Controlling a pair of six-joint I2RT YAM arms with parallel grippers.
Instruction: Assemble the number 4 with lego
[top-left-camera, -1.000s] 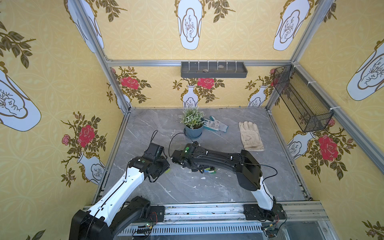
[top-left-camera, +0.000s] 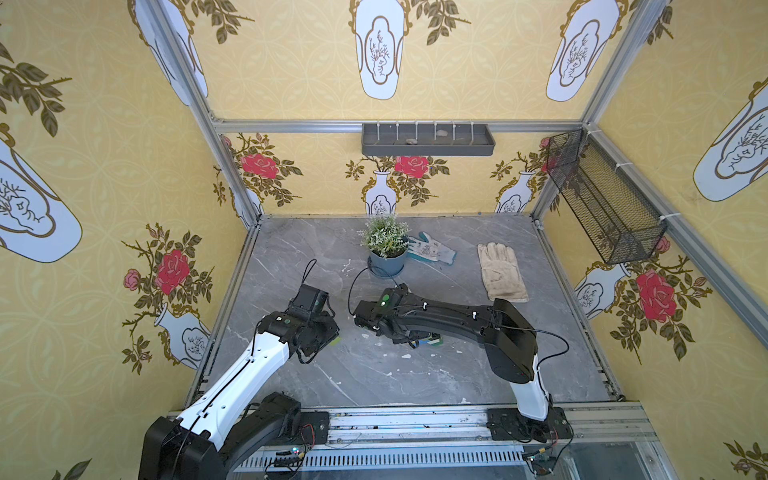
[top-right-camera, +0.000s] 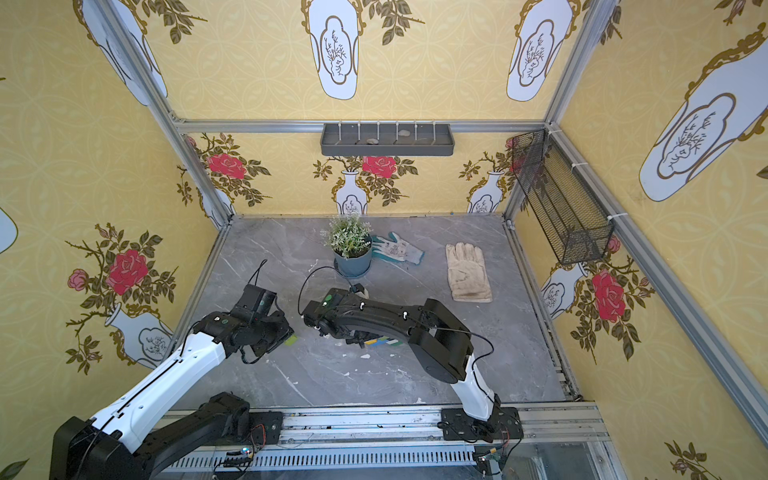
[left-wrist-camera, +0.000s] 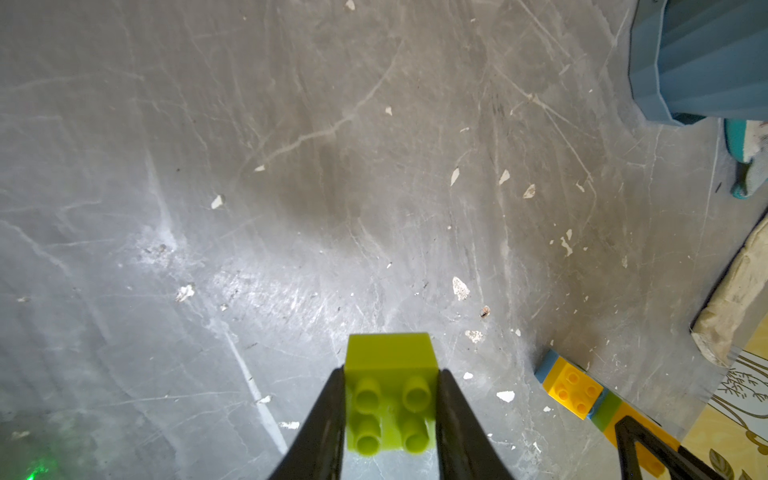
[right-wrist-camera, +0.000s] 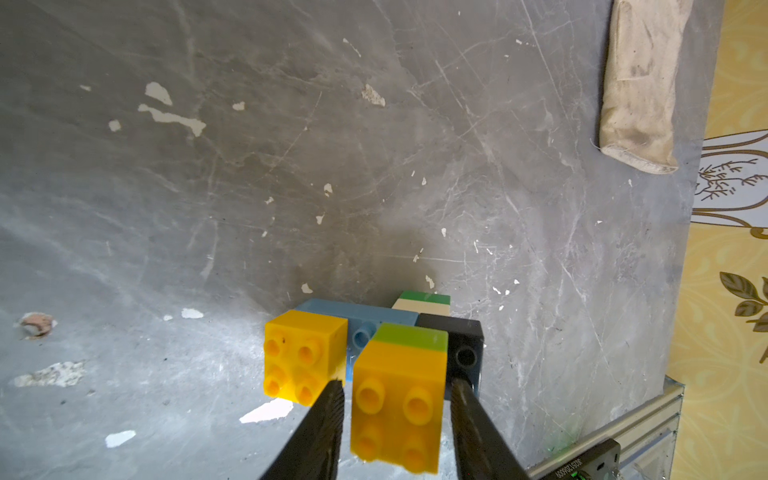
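Note:
My left gripper is shut on a lime brick (left-wrist-camera: 390, 352), held at the left-middle of the table, apart from the cluster. My right gripper has a yellow brick (right-wrist-camera: 400, 372) with a lime layer between its fingers, held over or against the cluster on the table: a yellow brick (right-wrist-camera: 302, 336), a blue brick (right-wrist-camera: 364, 308), a black brick (right-wrist-camera: 464, 336) and a green-and-white piece (right-wrist-camera: 420, 300). Whether the held brick touches the cluster is unclear. In the top views the right arm hides most of the cluster.
A potted plant (top-left-camera: 386, 256) stands at the back middle beside a blue-white glove (top-left-camera: 432, 249). A cream glove (top-left-camera: 502, 273) lies at the right. A wire basket (top-left-camera: 604, 200) hangs on the right wall. The left back of the table is clear.
My right arm and gripper have shifted slightly to the right across the last second. The left arm is essentially still.

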